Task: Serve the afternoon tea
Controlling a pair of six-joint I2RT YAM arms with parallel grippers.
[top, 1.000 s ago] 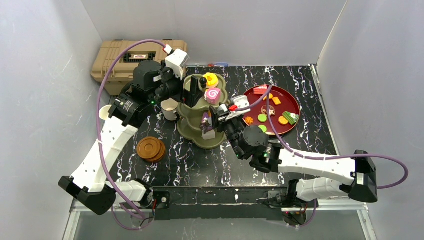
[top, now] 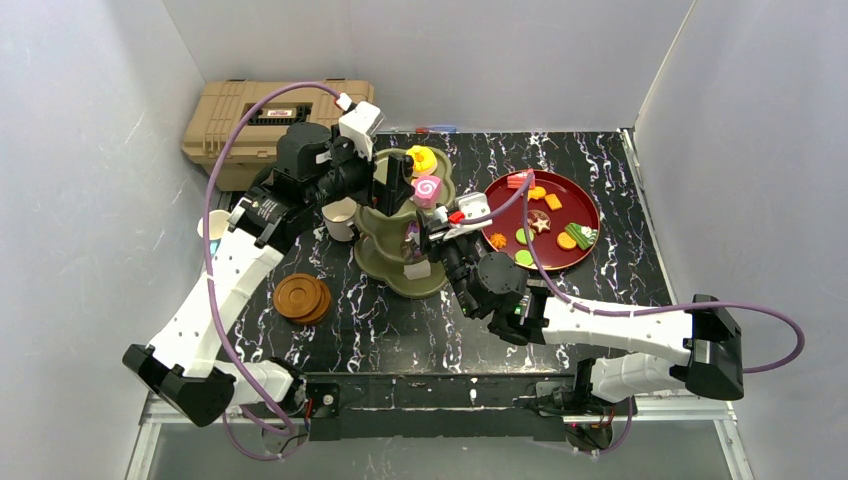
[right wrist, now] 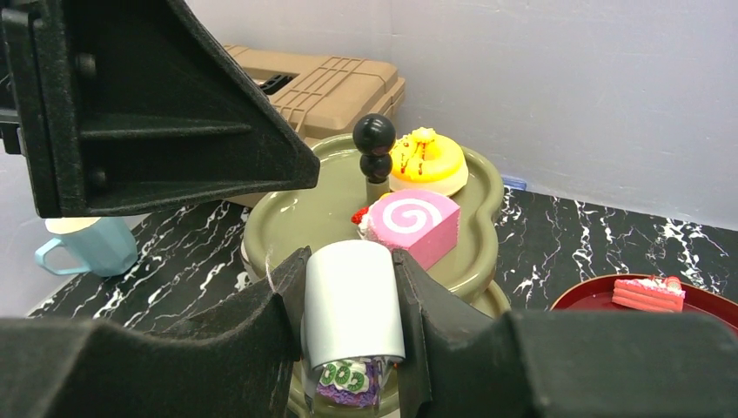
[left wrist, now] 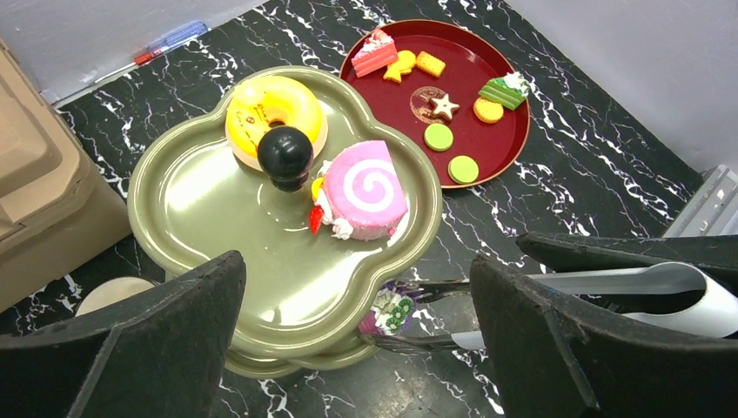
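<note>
My right gripper is shut on silver tongs (left wrist: 670,279), their bent end between its fingers. The dark forked tips (left wrist: 439,290) reach either side of a purple cake (left wrist: 389,312) with green and white topping, at a lower tier of the olive stand; whether they press on it is unclear. Above the stand's top tier (left wrist: 178,213), my left gripper is open and empty. That tier holds a yellow ring cake (left wrist: 261,109) and a pink swirl cake (left wrist: 370,187) around a black knob (left wrist: 285,155).
A red plate (top: 575,262) with several small treats lies to the right. Left of the stand are a mug (top: 340,220) and stacked wooden coasters (top: 298,296). A tan case (top: 225,115) stands at the back left. Bare marble lies in front.
My right arm has shifted a little to the left, its gripper now covering more of the middle tier. The left arm has moved slightly right. The cakes on the top tier look unmoved.
</note>
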